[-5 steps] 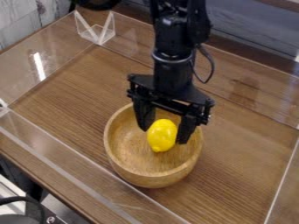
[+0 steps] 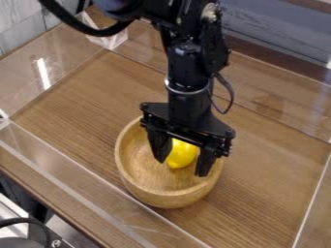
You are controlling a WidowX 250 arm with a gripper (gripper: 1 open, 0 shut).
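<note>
My black gripper hangs low over a tan round bowl in the middle of the view. Its fingers stand open, one each side of a yellow rounded object lying inside the bowl. The gripper partly hides that object; whether the fingertips touch it is unclear.
Wooden table surrounds the bowl, with free room to the left and right. A white object stands at the back left. Dark cables hang at the top left and lower left, near the table's edge.
The gripper has come lower over the bowl and now covers more of the yellow object.
</note>
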